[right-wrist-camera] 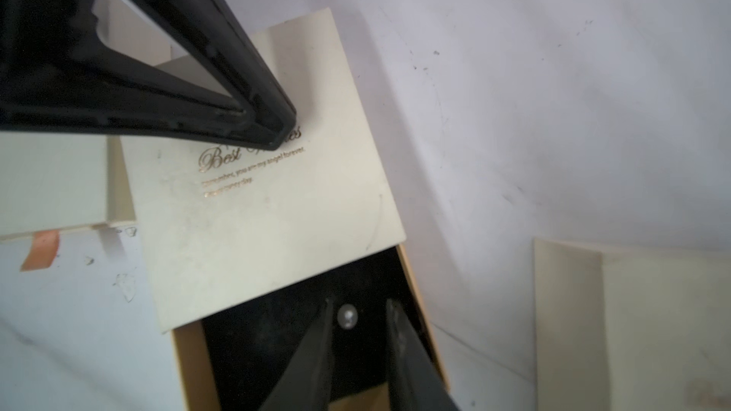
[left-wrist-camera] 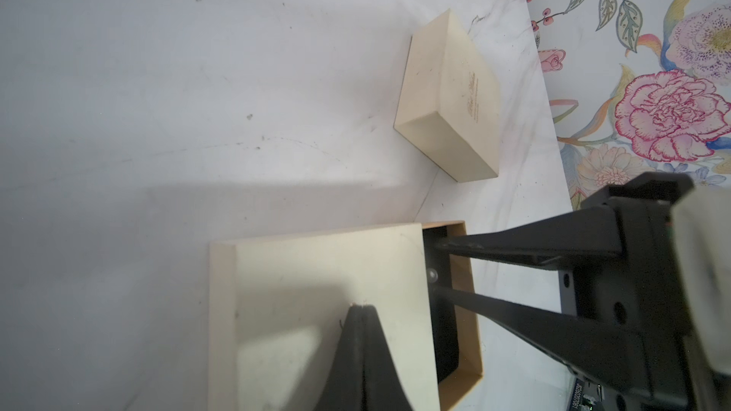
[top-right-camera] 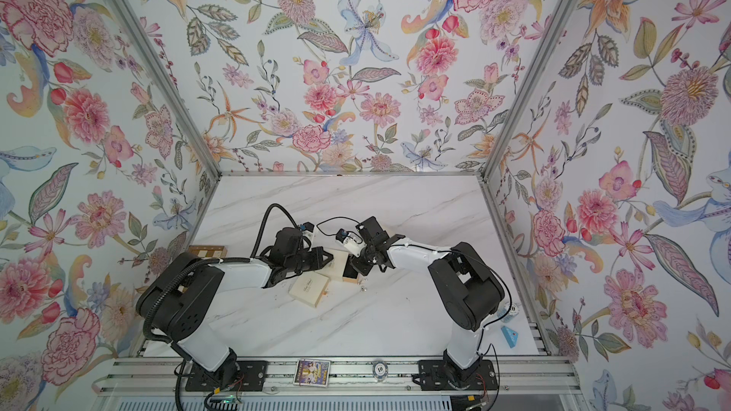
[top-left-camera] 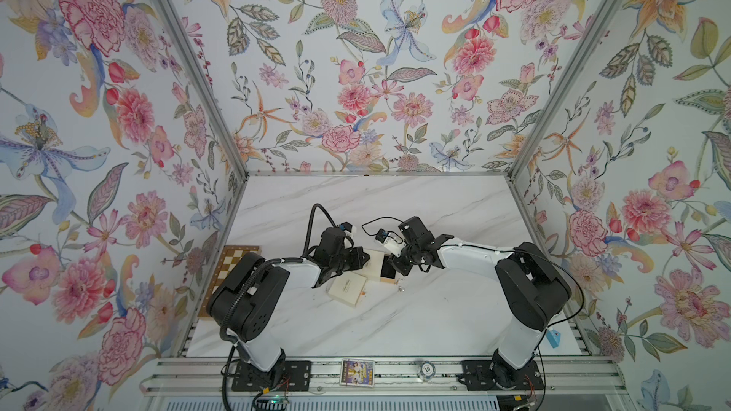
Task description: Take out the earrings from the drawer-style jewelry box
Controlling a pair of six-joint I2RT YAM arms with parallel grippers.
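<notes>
A cream drawer box (right-wrist-camera: pixel 266 205) with gold lettering has its drawer pulled out, showing a black lining (right-wrist-camera: pixel 259 335) and a small pearl earring (right-wrist-camera: pixel 347 316). My right gripper hangs over the drawer, part open, its fingertips either side of the earring, apart from each other; whether they touch it I cannot tell. My left gripper is shut on top of the box's cream cover, nothing visible between its fingers.
A second cream box (top-left-camera: pixel 346 289) lies in front of the open one, and another (left-wrist-camera: pixel 457 99) stands nearby. A chessboard (top-left-camera: pixel 224 258) lies at the left edge. The back of the table is clear.
</notes>
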